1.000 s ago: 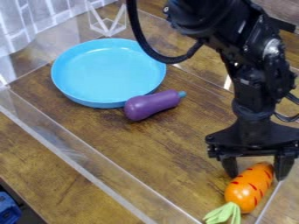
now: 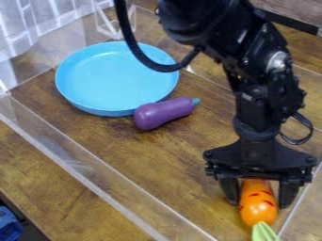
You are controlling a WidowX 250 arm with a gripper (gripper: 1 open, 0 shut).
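The black gripper (image 2: pixel 259 188) is low at the right of the camera view, directly over the toy carrot (image 2: pixel 258 209), its fingers down at either side of the carrot's upper end. Whether they grip it is unclear. The orange carrot with dark stripes points its pale green leaves toward the bottom edge. A purple toy eggplant (image 2: pixel 161 113) lies left of the gripper, below a round blue plate (image 2: pixel 94 75).
A clear plastic barrier runs along the left and lower side of the wooden surface (image 2: pixel 138 169). A blue object (image 2: pixel 10 218) sits at the bottom left corner. The middle of the surface is clear except for the eggplant.
The gripper has moved slightly down and left around the carrot. The carrot has turned more upright in the view, its leaves shifting right.
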